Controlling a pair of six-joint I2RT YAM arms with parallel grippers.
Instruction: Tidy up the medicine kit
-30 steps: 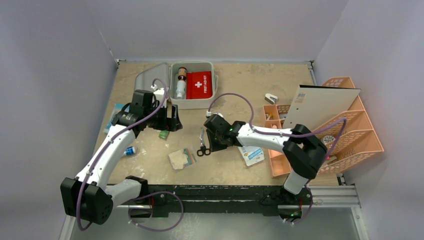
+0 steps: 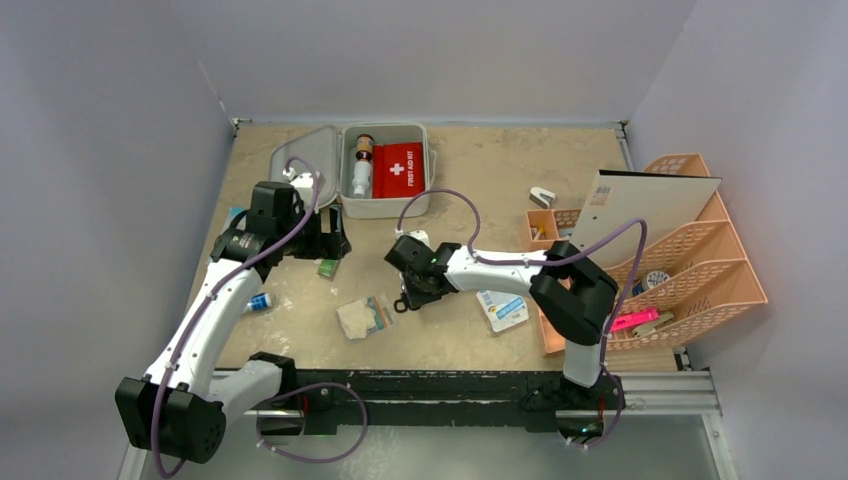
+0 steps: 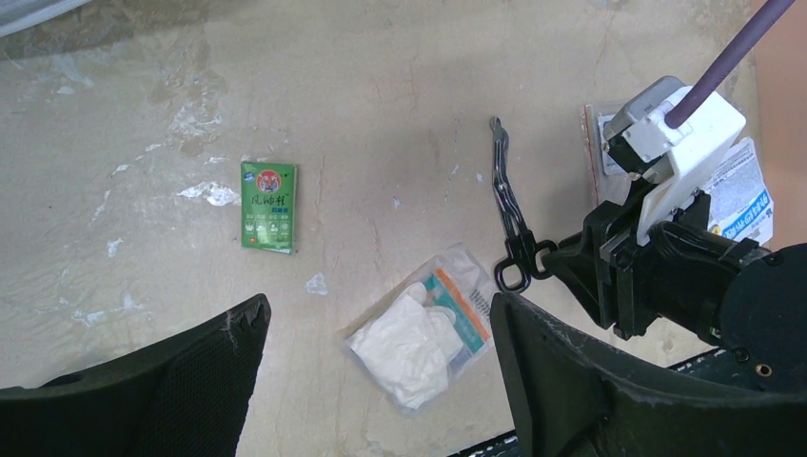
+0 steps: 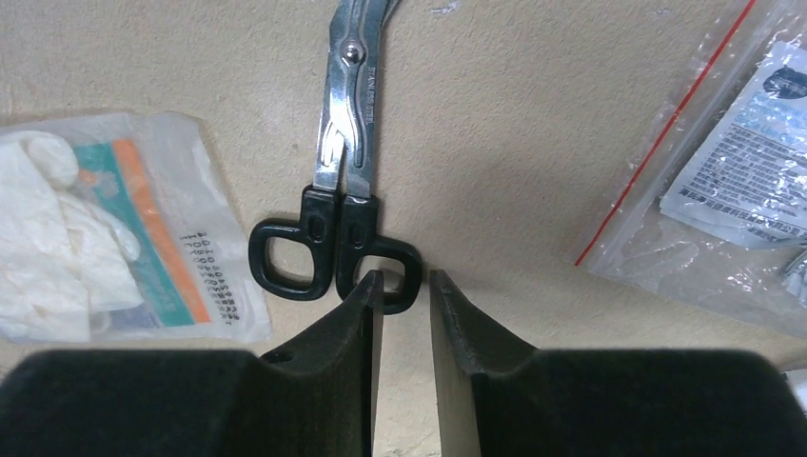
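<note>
Black-handled scissors lie flat on the table, seen whole in the left wrist view. My right gripper hangs over their handle end, its fingers parted by a narrow gap; one fingertip overlaps the right handle loop in view. Whether it touches the loop I cannot tell. My left gripper is part open and empty, above the table near the green packet (image 3: pixel 268 207). A clear bag with white gloves (image 3: pixel 419 333) lies left of the scissors. The grey box (image 2: pixel 384 208) at the back holds a red first aid pouch (image 2: pixel 398 171) and bottles (image 2: pixel 361 178).
A zip bag with a sachet (image 4: pixel 742 162) lies right of the scissors. Orange organizer bins (image 2: pixel 690 270) fill the right side. A blue-white bottle (image 2: pixel 258 302) sits at left. The table's back right area is mostly clear.
My right arm has moved left in the top view, and its gripper now covers much of the scissors. The left arm has shifted slightly left.
</note>
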